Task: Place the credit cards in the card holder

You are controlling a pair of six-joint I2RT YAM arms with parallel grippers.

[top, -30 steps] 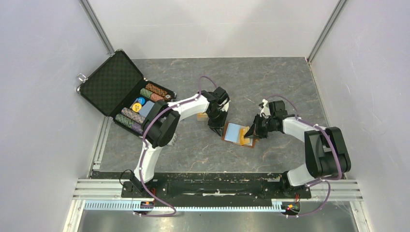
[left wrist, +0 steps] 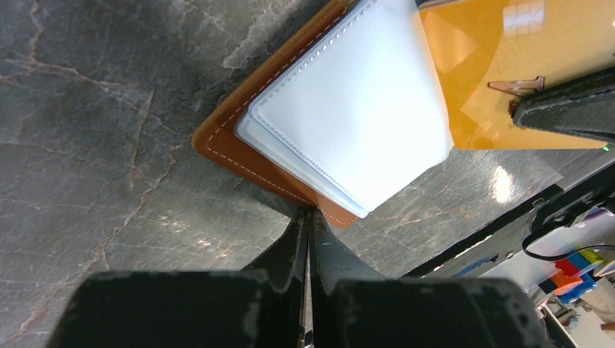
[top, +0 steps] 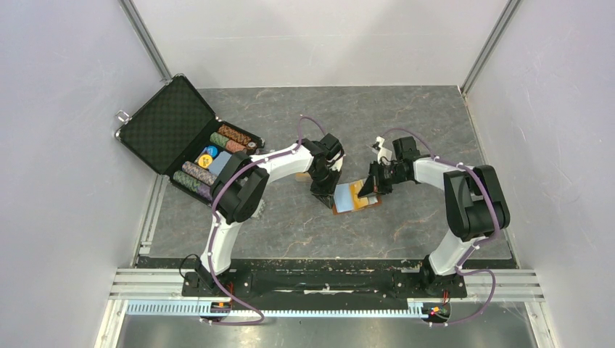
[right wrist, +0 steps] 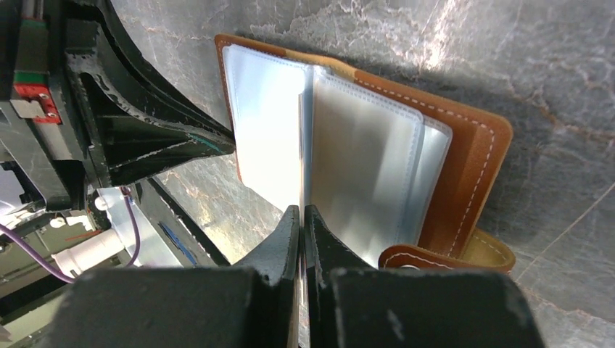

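Note:
The card holder lies open on the grey surface in the top view, its brown cover [left wrist: 246,166] and clear sleeves [left wrist: 348,94] showing. My left gripper is shut on the holder's brown edge in the left wrist view. A yellow, card-like sheet [left wrist: 464,80] stands over the sleeves on the right side. My right gripper is shut at the middle of the holder, with a thin upright edge running into its fingertips; whether it grips that edge is unclear.
An open black case [top: 167,123] with chips and other items sits at the left. The back and front of the surface around the holder are mostly clear. Side walls bound the area.
My right gripper has moved a little toward the back and left. The holder has turned slightly, and more of the yellow sheet shows. The left gripper has shifted only slightly.

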